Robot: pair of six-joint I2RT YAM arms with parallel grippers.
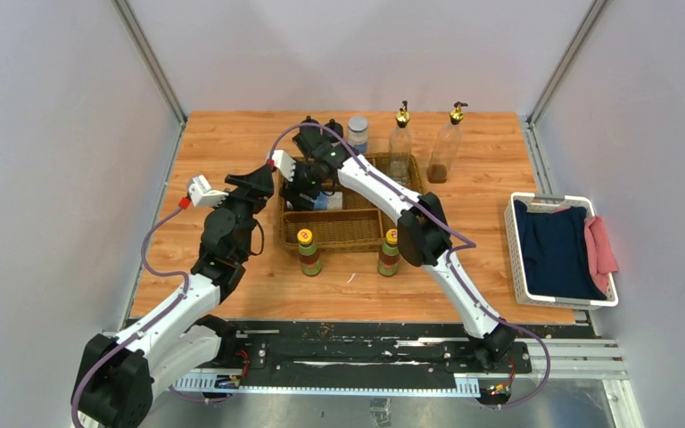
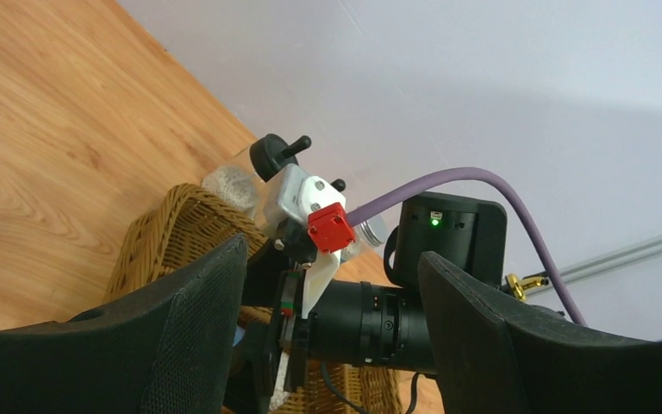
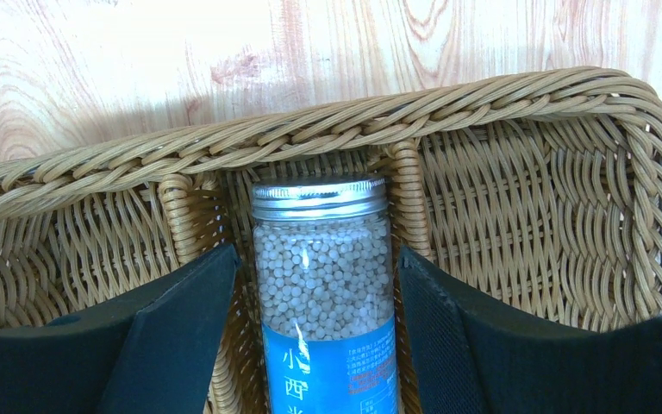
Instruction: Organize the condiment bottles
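A wicker basket [image 1: 350, 234] holds a lying jar of white pearls with a blue label [image 3: 326, 285] in a middle compartment. My right gripper is over that jar, its open fingers either side of the jar's top. My left gripper hangs open left of the basket's upper part, facing the right gripper, nothing visible between its fingertips. Two green-labelled bottles with yellow caps [image 1: 309, 260] [image 1: 389, 260] stand in front of the basket. Behind stand a silver-lidded jar [image 1: 358, 129] and black-topped containers [image 2: 269, 155]. Two gold-pump bottles [image 1: 443, 152] [image 1: 400, 143] stand at the back right.
A white laundry basket [image 1: 522, 290] with navy and pink cloths sits at the table's right edge. The table's front and left are mostly clear. The right arm stretches across the wicker basket.
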